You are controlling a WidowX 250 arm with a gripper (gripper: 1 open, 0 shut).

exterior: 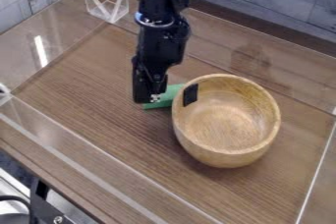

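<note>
A black robot arm reaches down from the top centre, its gripper (pixel 163 90) low over a green object (pixel 164 100) that lies on the wooden table just left of a wide tan bowl (pixel 225 134). The fingertips are dark and small in this view; the gripper looks shut, and whether anything is between the fingers is hard to see. A dark piece sits at the bowl's upper left rim, partly overlapping it.
The wooden table (pixel 92 120) has free room to the left and in front. Its raised edges run along the back, and a dark cable or part is at the bottom left corner.
</note>
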